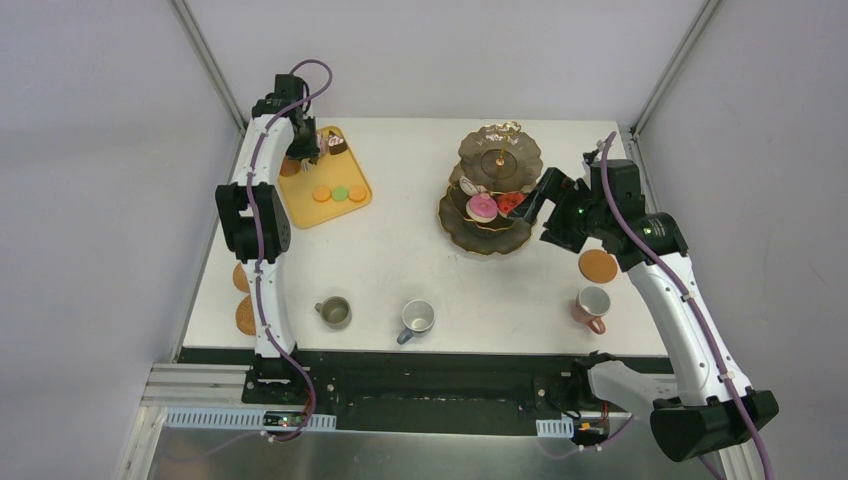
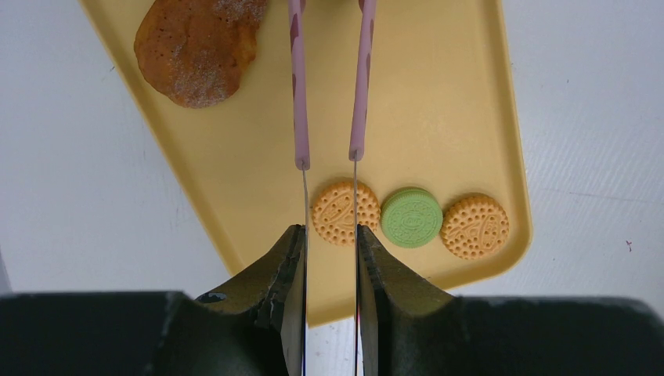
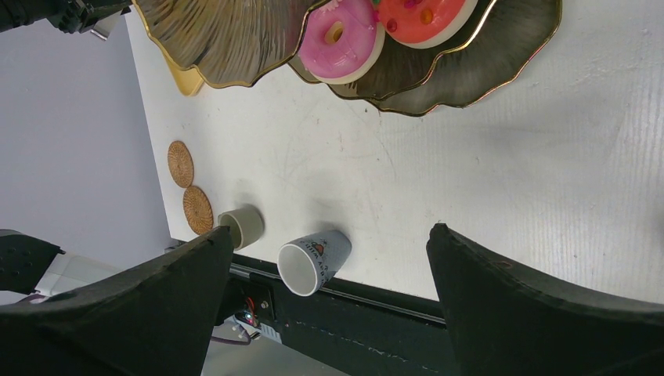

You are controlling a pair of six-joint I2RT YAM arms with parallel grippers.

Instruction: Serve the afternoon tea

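Observation:
Over the upper left of the yellow tray is my left gripper, its black fingers apart. Thin strips run up between them to two slim pink rods, also apart, with no food visible between their lower ends. A brown pastry lies left of the rods; two tan biscuits and a green one lie below. Beside the gripper is a chocolate-topped cake. My right gripper stands open and empty near the tiered stand, which bears a pink donut and a red one.
Near the front edge stand a grey-green cup, a white-blue mug and a pinkish mug. A round coaster lies at right, two more at left. The middle of the table is clear.

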